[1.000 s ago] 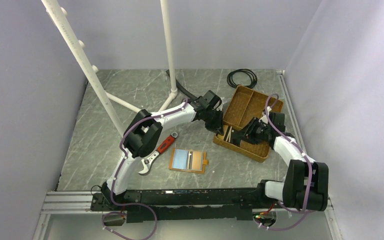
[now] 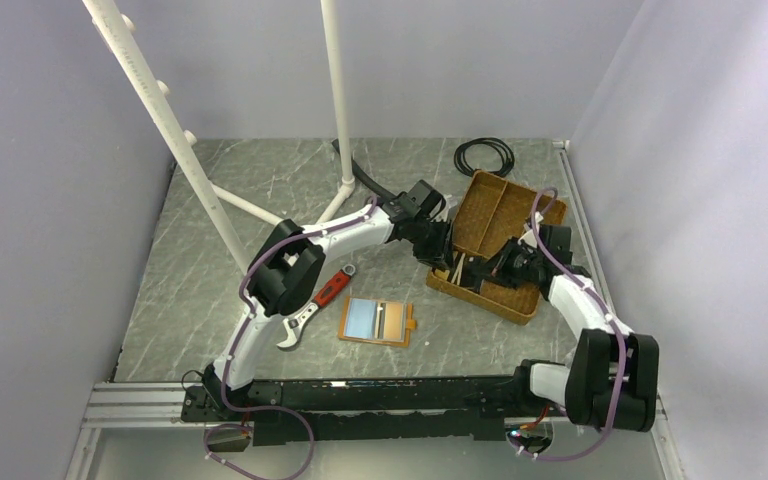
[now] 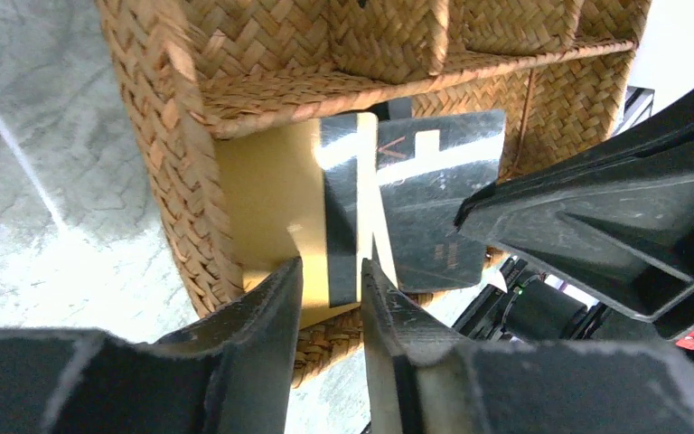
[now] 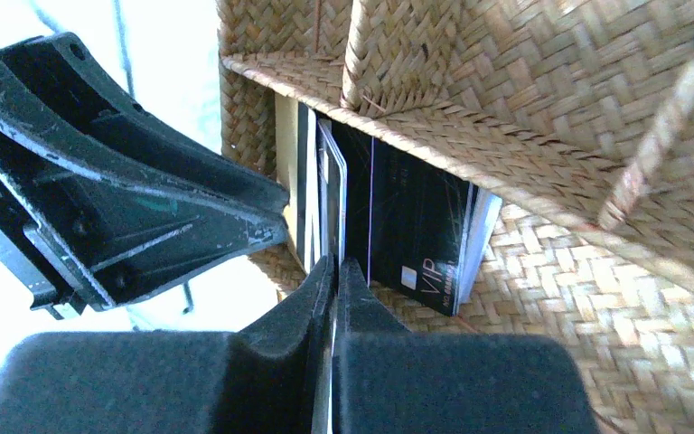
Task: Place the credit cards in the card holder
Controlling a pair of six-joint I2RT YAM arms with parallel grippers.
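Note:
A woven box holds upright cards in a front compartment. In the left wrist view gold and dark cards show. My left gripper hangs over them, part open, its fingers either side of the gold card's lower face. My right gripper is at a thin card edge in the right wrist view, fingertips together; whether it grips that card is unclear. A black VIP card leans behind it. The card holder lies open on the table, with cards in it.
A red-handled wrench lies left of the holder. A coiled black cable is at the back, near white pipes. The table left of the box's front has the card holder and wrench on it.
My right arm has shifted slightly over the last second, its gripper staying in the box. My left gripper has moved very slightly at the box's left end.

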